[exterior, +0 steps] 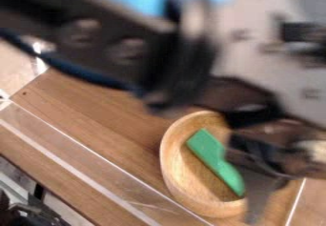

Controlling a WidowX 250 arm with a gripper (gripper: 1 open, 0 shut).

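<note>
A round wooden bowl point(184, 173) stands on the wooden table, with a green elongated object point(214, 158) lying in it. My gripper point(287, 158) is blurred at the right edge, over and beside the bowl's right side; its fingers are too blurred and cut off to tell whether they are open or shut. The dark arm fills the upper part of the view.
The table point(95, 120) is clear to the left of the bowl. A clear strip or ledge runs along its near left edge. A blurred light blue shape shows at the top, behind the arm.
</note>
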